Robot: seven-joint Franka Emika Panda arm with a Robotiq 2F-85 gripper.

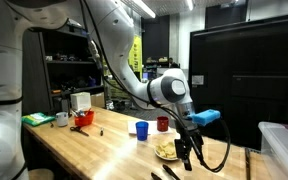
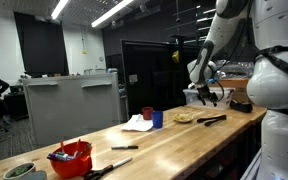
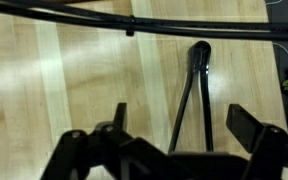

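Black tongs lie lengthwise on the wooden table in the wrist view, their joined end away from me and both arms running down between my fingers. My gripper stands open, one finger on each side of the tongs and apart from them. The tips of the tongs are hidden low in that view. From exterior view 1, the gripper hangs just over the table, right of the dark utensils and in front of a plate of yellow food.
Behind the plate are a blue cup, a red mug and a white cloth. A red pot holding utensils stands at the table's far end. A translucent bin is at the right. Mid-table is mostly clear.
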